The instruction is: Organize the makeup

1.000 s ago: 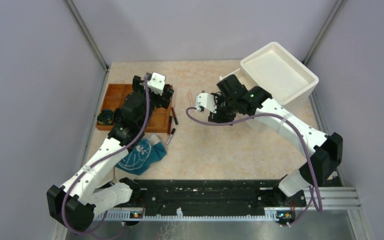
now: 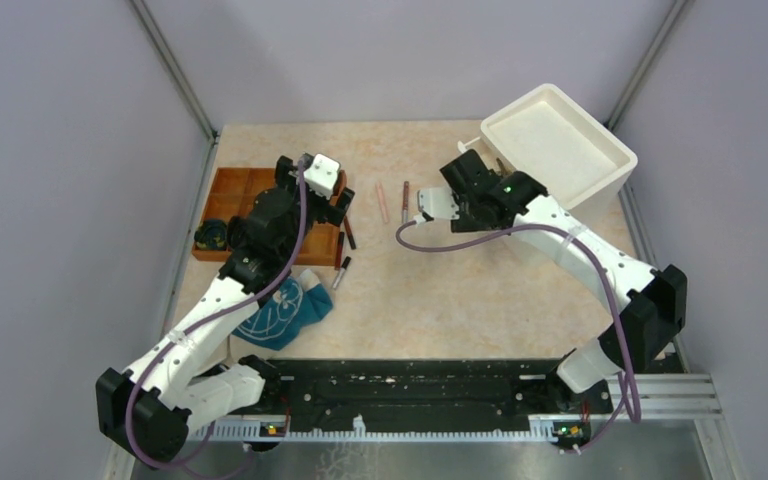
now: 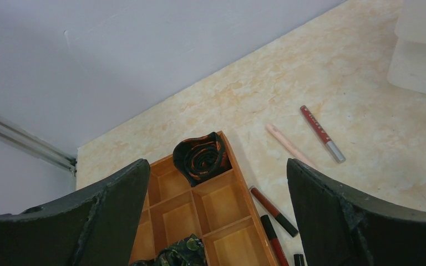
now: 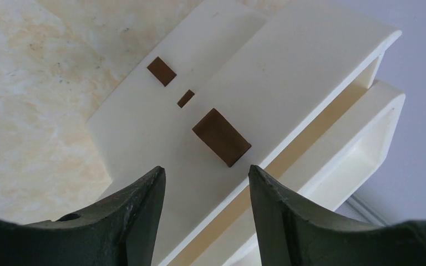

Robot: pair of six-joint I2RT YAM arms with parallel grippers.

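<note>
My left gripper hangs open over the orange compartment tray (image 2: 230, 180), which holds dark rolled items (image 3: 199, 158). Beside the tray lie a red-and-silver pencil (image 3: 321, 133), a pink stick (image 3: 289, 145), dark-red pencils (image 3: 273, 208) and a silver-and-black pen (image 2: 343, 270). My right gripper is part open at the front face of the white drawer organizer (image 4: 288, 66), its fingertips over the white plastic near a drawer's edge. Nothing clearly shows between its fingers. The organizer has small brown squares on that face.
A blue cloth (image 2: 285, 315) lies at the front left of the table. The centre and front right of the table (image 2: 440, 300) are clear. Walls border the table at the back and sides.
My right gripper has moved right, to the organizer. The left arm shifted slightly right over the last second.
</note>
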